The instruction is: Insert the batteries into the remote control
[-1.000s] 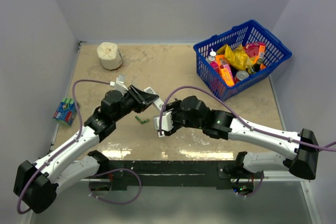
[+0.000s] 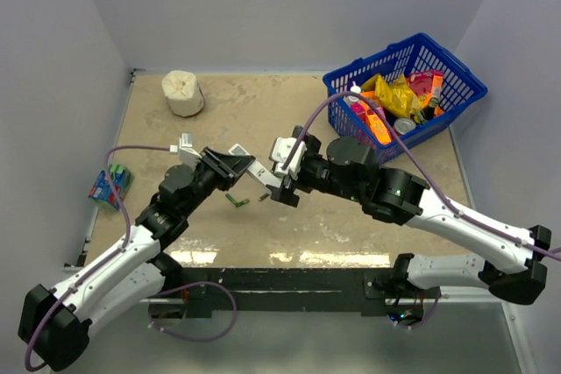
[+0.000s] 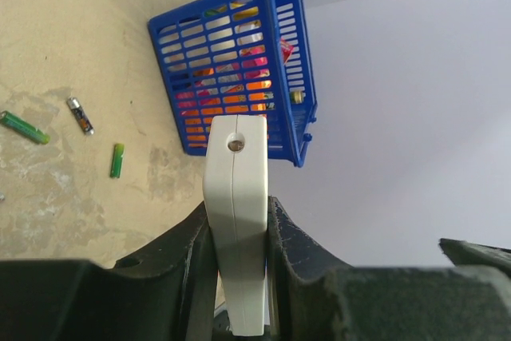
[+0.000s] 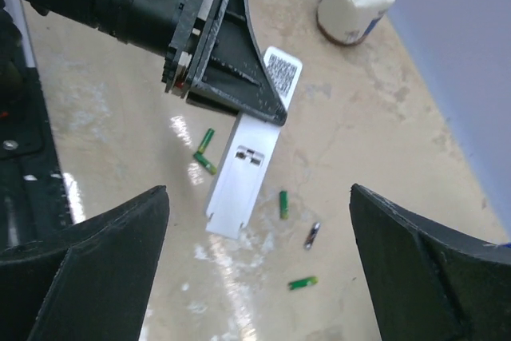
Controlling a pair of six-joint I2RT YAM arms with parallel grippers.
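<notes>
My left gripper [image 2: 230,164] is shut on the white remote [image 2: 263,174], held over the table and seen end-on in the left wrist view [image 3: 235,197]; in the right wrist view its lower part shows a small metal catch. My right gripper is open, its fingers either side of the remote's lower end, nothing seen gripped. Loose batteries lie on the table: green ones [image 3: 24,127] [image 4: 302,283] and a silver-black one [image 3: 81,116].
A blue basket [image 2: 344,76] of packaged goods stands back right. A white roll [image 2: 182,94] is at back left, a battery pack [image 2: 108,187] at left. Grey walls enclose the table.
My right arm has risen and shifted slightly right, its wrist turning. My left gripper has moved slightly left with the remote.
</notes>
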